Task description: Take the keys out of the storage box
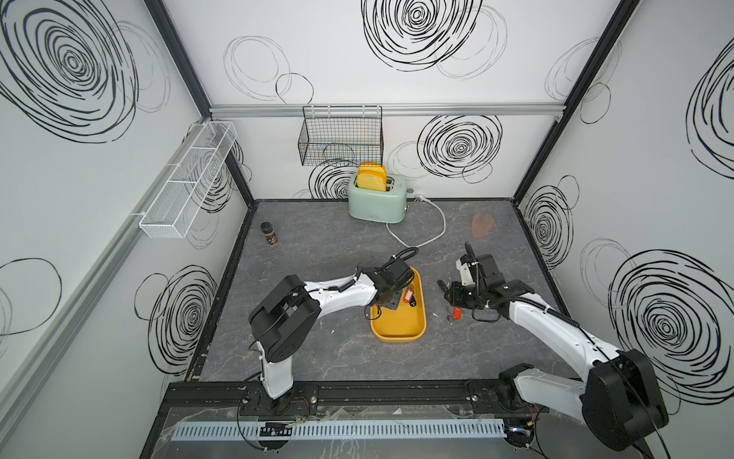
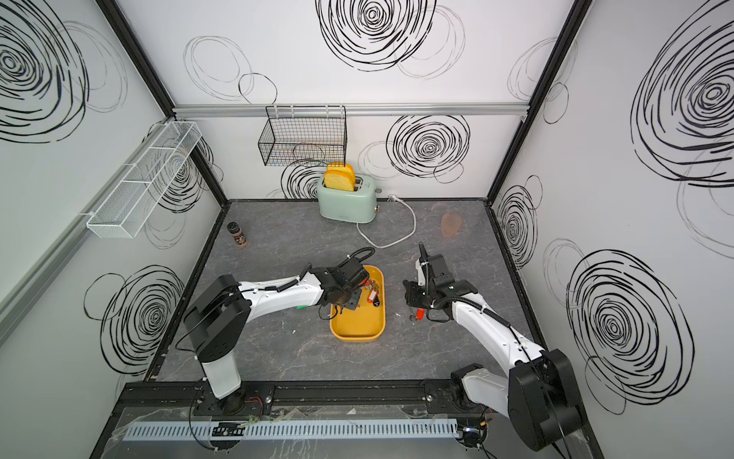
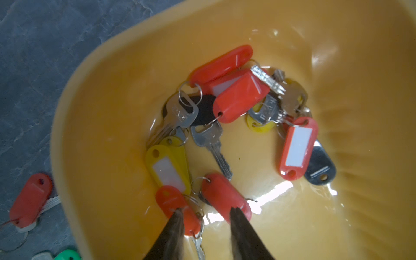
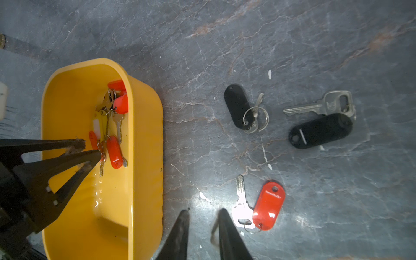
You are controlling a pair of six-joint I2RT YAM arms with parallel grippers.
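A yellow storage box (image 1: pixel 398 329) holds several keys with red, yellow and black tags, among them a red-tagged key (image 3: pixel 225 197) and a yellow tag (image 3: pixel 166 170). My left gripper hangs over them inside the box's outline, part open, with nothing visibly held. My right gripper is part open over the table, right of the box. Below it lie a red-tagged key (image 4: pixel 267 205) and two black-tagged keys (image 4: pixel 320 130).
A green toaster (image 1: pixel 376 202) with bread stands at the back, its cable on the table. A spice jar (image 1: pixel 269 233) stands back left. Wire baskets hang on the walls.
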